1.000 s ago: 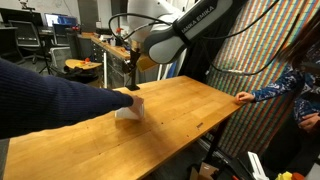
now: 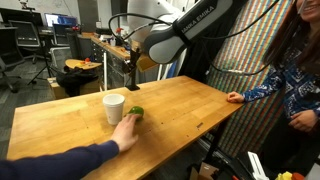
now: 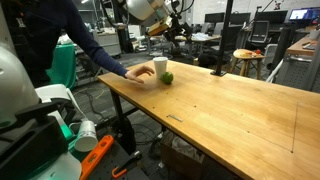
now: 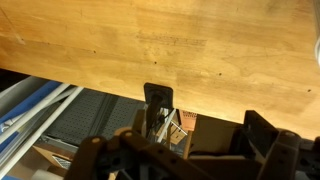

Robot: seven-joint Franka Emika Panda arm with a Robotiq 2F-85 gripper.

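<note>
A white cup [image 2: 113,107] stands upright on the wooden table [image 2: 60,128]. Close beside it lies a green object [image 2: 136,112], too small to name for certain, with a person's hand [image 2: 124,133] right by it. Exterior view 2 also has the cup [image 3: 160,66], the green object [image 3: 167,78] and the hand [image 3: 140,72]. My gripper [image 2: 131,78] hangs above the table's far side, beyond the cup. In the wrist view its dark fingers [image 4: 157,95] are spread apart, open and empty, over the table edge. A white rim shows at that view's right border.
Someone in a patterned top [image 2: 295,95] rests a hand at the table's right edge. Much of the table [image 3: 235,115] is bare, apart from a small thin item [image 3: 174,118] near its front edge. Chairs and desks fill the background.
The person's hand was over the cup and has moved off it, down to the green object. The cup, tilted about a second ago, now stands upright. My arm looks still.
</note>
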